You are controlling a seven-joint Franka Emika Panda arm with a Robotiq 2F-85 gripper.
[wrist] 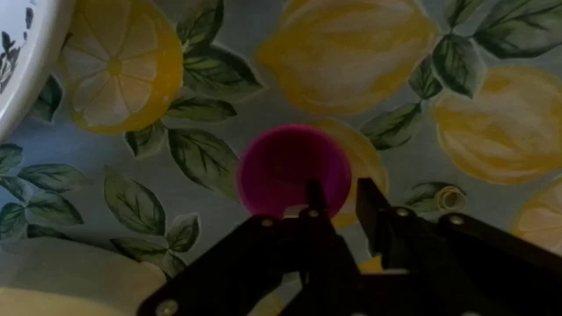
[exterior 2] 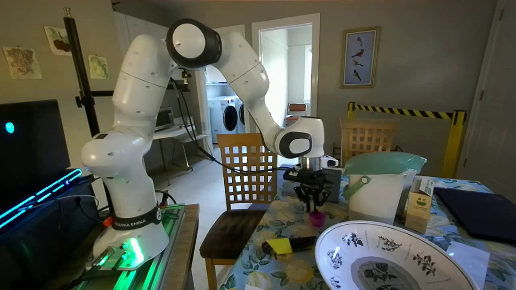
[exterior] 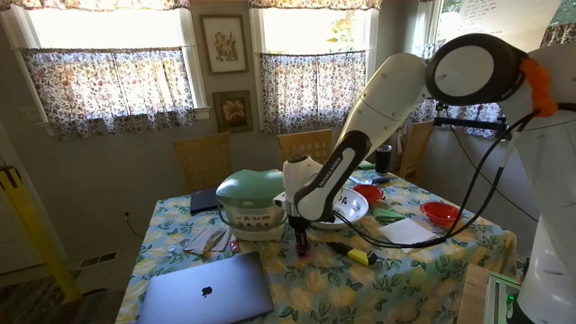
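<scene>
A small magenta cup point(exterior: 303, 251) is down at the tablecloth, between the laptop and the yellow-and-black tool. The wrist view looks into the open top of the cup point(wrist: 274, 168), which appears empty. My gripper is partly open over its near right rim. One finger point(wrist: 316, 197) reaches inside the cup, while the other finger point(wrist: 369, 202) is outside with a gap to the wall. In the second exterior view the gripper point(exterior 2: 312, 207) points straight down at the cup point(exterior 2: 317, 219). Whether the inner finger touches the wall is hidden.
A large white patterned bowl point(exterior 2: 338, 241) and a green-lidded bucket point(exterior: 251, 216) stand close by. The yellow-and-black tool point(exterior: 357, 256) lies to the right, the closed laptop point(exterior: 210, 291) in front left. Open tablecloth point(exterior: 324, 294) lies in front of the cup.
</scene>
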